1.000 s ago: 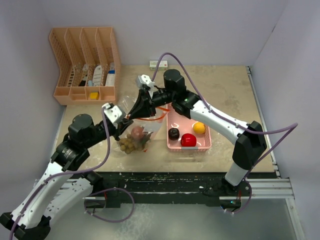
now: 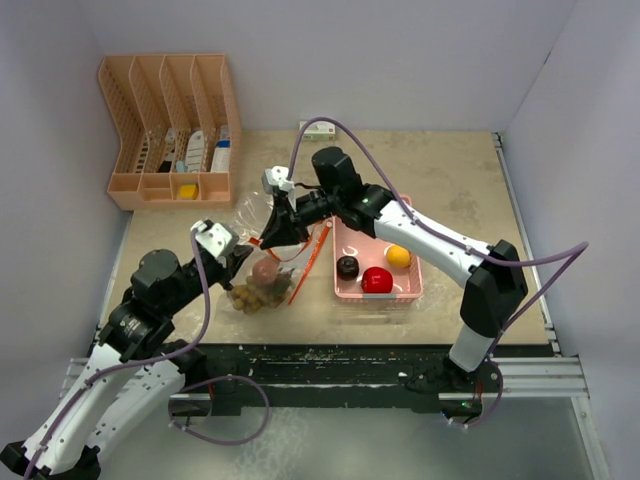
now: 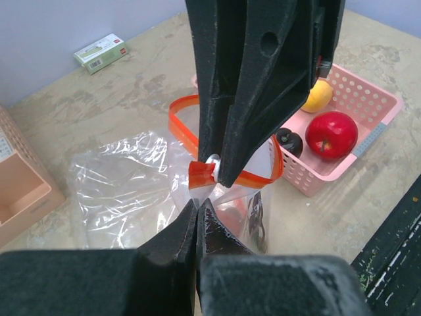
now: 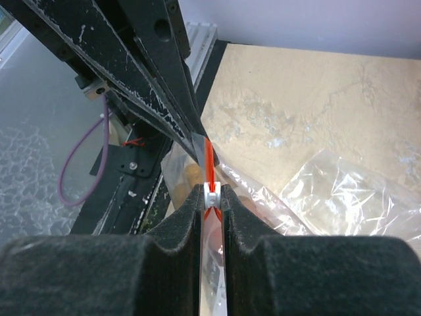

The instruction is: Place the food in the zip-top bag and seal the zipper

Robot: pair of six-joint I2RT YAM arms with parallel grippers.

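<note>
The clear zip top bag (image 2: pixel 305 262) with an orange zip strip (image 3: pixel 263 176) stands in front of my grippers, its mouth looped open. Inside are a reddish round food (image 2: pixel 265 270), light brown-green pieces (image 2: pixel 245 297) and something dark. My right gripper is shut on the white zip slider (image 4: pixel 212 191) at one end of the strip. Right beside it, my left gripper is shut with its tips at the bag's corner, just under the strip. Whether film lies between those tips is unclear.
To the bag's right stands a pink basket (image 2: pixel 340 292) holding a black, a red (image 2: pixel 377 280) and a yellow item (image 2: pixel 398 256). A divided orange organizer (image 2: pixel 125 190) is at the back left, and a small box (image 2: pixel 318 131) at the back wall. The far right table is clear.
Both grippers have shifted a little left, the left one also nearer the front. The right gripper sits slightly lower in the picture. The bag's orange strip now slants downward at its right side.
</note>
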